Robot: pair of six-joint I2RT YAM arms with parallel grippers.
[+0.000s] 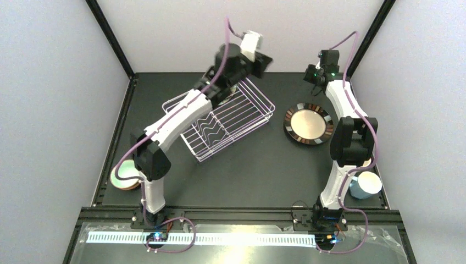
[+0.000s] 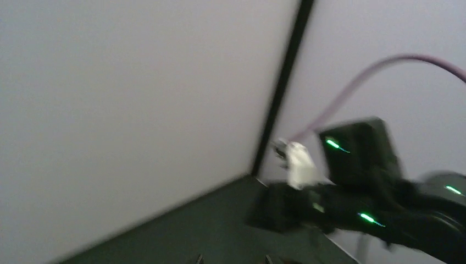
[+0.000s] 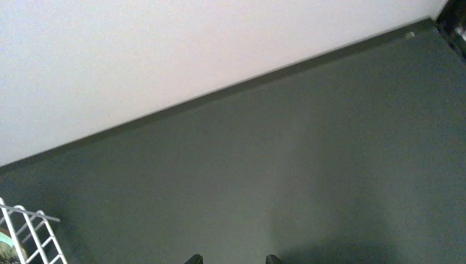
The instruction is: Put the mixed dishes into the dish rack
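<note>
The white wire dish rack (image 1: 231, 132) stands left of centre. A green plate with a flower is in its back part, mostly hidden by my left arm; a sliver of the plate (image 3: 6, 246) shows in the right wrist view. My left gripper (image 1: 265, 65) is blurred above the rack's back edge; its fingertips (image 2: 199, 259) are apart with nothing visible between them. Further right, my right gripper (image 1: 309, 76) hangs behind the brown-rimmed plate (image 1: 308, 124), fingertips (image 3: 195, 259) apart and empty. A green bowl (image 1: 125, 171) sits at front left, a blue mug (image 1: 365, 186) at front right.
Another cup (image 1: 367, 163) is mostly covered by the right arm. The dark table (image 1: 247, 179) is clear in front of the rack and between rack and brown plate. A white wall (image 1: 297, 33) closes off the back.
</note>
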